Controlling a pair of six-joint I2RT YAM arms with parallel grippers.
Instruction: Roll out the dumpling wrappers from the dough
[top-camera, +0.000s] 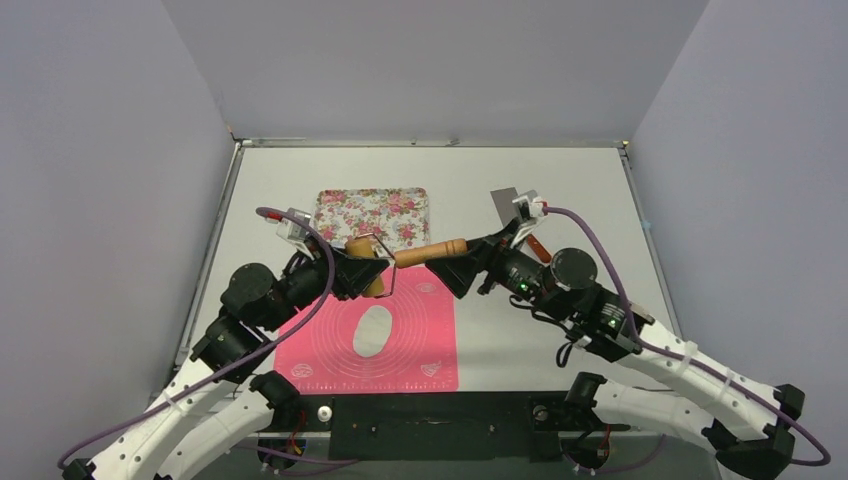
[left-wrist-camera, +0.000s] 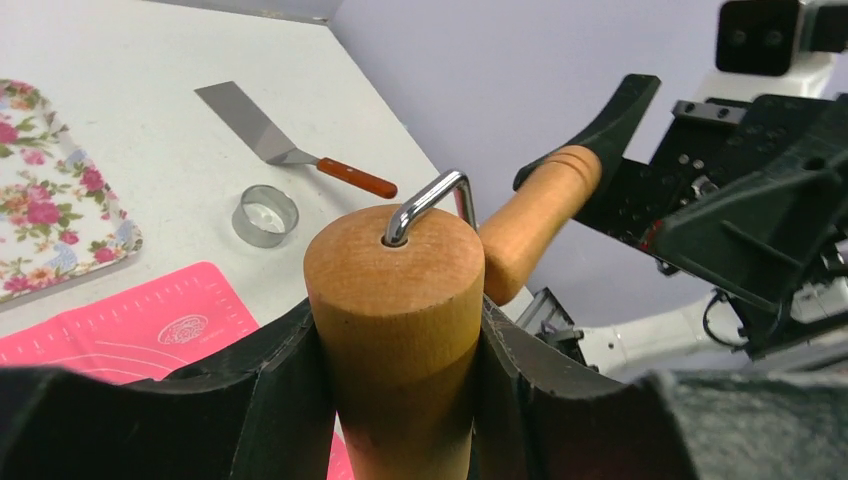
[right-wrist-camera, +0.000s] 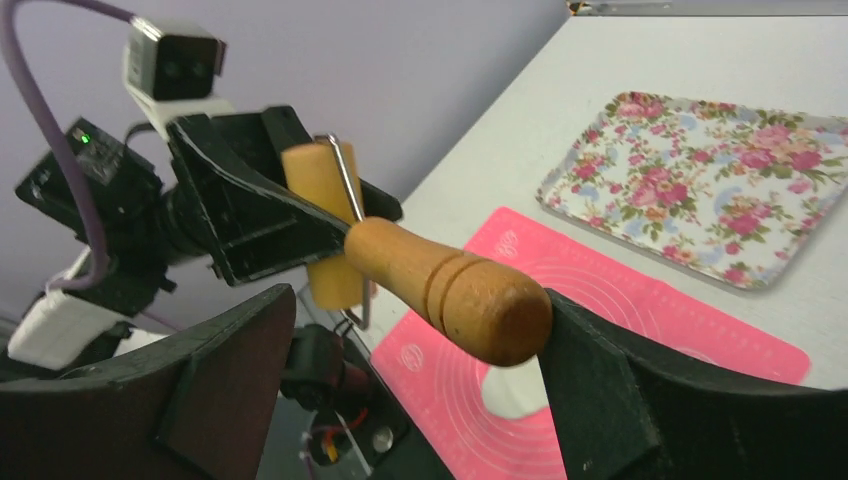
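Observation:
A wooden roller (left-wrist-camera: 390, 350) on a wire frame sits between the fingers of my left gripper (top-camera: 365, 270), held above the mat; its wooden handle (top-camera: 430, 252) points right toward my right gripper (top-camera: 455, 268). The right gripper is open, its fingers around or beside the handle's end. On the pink mat (top-camera: 420, 340) below lies a pale oval piece of dough (top-camera: 372, 330).
A floral tray (top-camera: 365, 205) lies at the back. A metal ring cutter (left-wrist-camera: 262, 228) and a spatula (left-wrist-camera: 355, 176) with an orange handle rest on the white table to the right, which is otherwise fairly clear.

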